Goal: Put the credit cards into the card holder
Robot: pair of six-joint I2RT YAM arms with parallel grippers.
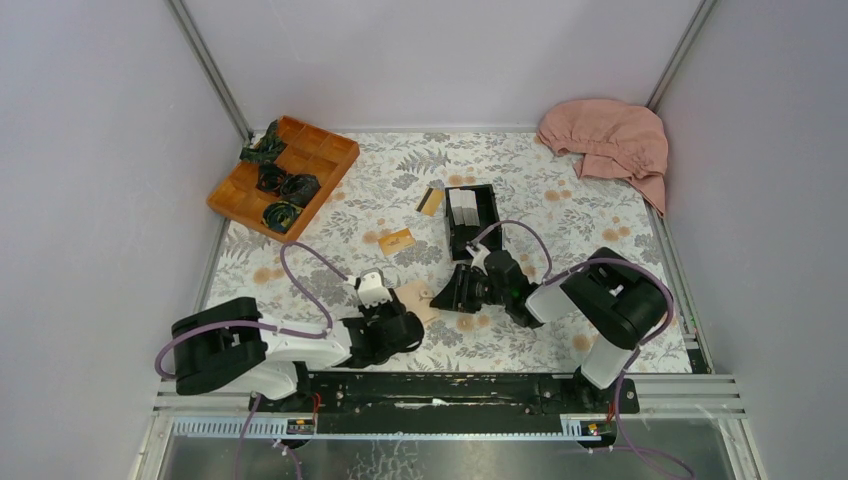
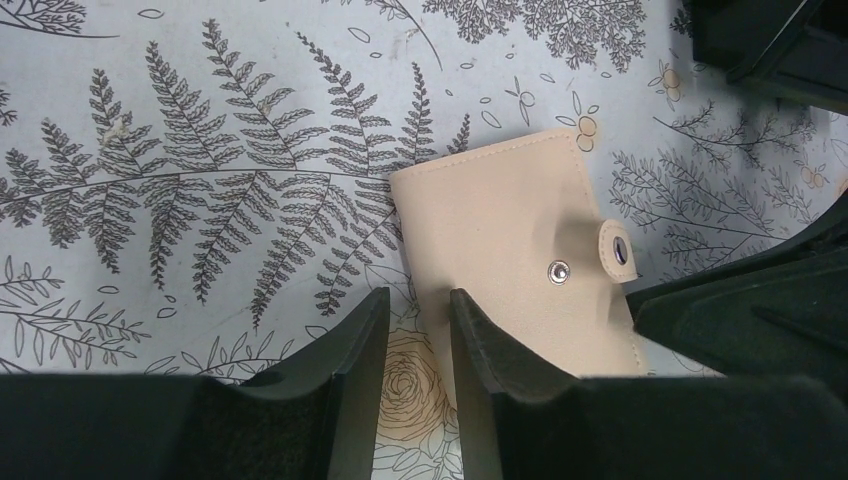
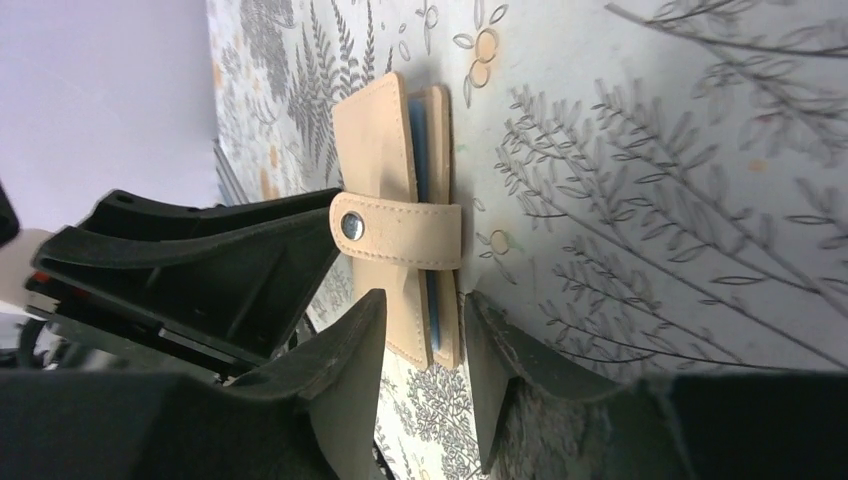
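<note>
A beige card holder [image 2: 510,230] lies on the patterned tabletop, its flap [image 3: 405,232] unfastened and reaching across the edge with the opening. The bare snap [image 2: 559,272] shows in the left wrist view. A blue strip [image 3: 420,150] runs inside that opening; lining or card, I cannot tell. My left gripper is shut on the holder's left edge. Around the opening edge my right gripper stands part open, one finger on each side, contact unclear. A gold card with a dark stripe [image 1: 430,201] and an orange-gold card [image 1: 396,241] lie flat beyond the holder.
A black box [image 1: 487,195] with white items stands behind my right gripper. At the back left sits an orange tray [image 1: 322,150] holding dark coiled cables. Pink cloth [image 1: 604,140] is heaped at the back right. The table's right side is mostly clear.
</note>
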